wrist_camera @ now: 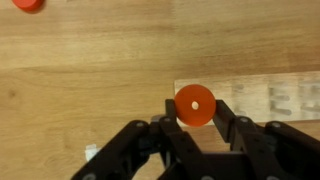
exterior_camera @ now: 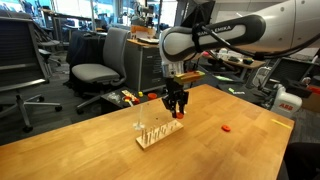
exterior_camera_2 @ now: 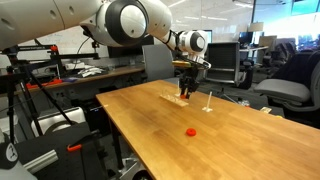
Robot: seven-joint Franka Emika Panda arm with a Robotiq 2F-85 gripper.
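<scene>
A round orange-red piece (wrist_camera: 195,105) with a small pale spot at its centre sits between the fingertips of my gripper, which is shut on it. In exterior view 1 the red piece (exterior_camera: 179,115) is low, at the right end of a pale wooden board (exterior_camera: 158,135) with a row of upright pegs. Whether the pale spot is a peg showing through a hole, I cannot tell. The wrist view has the piece over the left end of the board (wrist_camera: 270,95). A second red round piece (exterior_camera: 226,128) lies loose on the table.
Thin white uprights stand close to the board, one white upright (exterior_camera: 140,120) on its left and another (exterior_camera_2: 209,102) seen in exterior view 2. Much of the wooden table (exterior_camera_2: 215,155) is clear. Office chairs (exterior_camera: 100,65) stand beyond its edge.
</scene>
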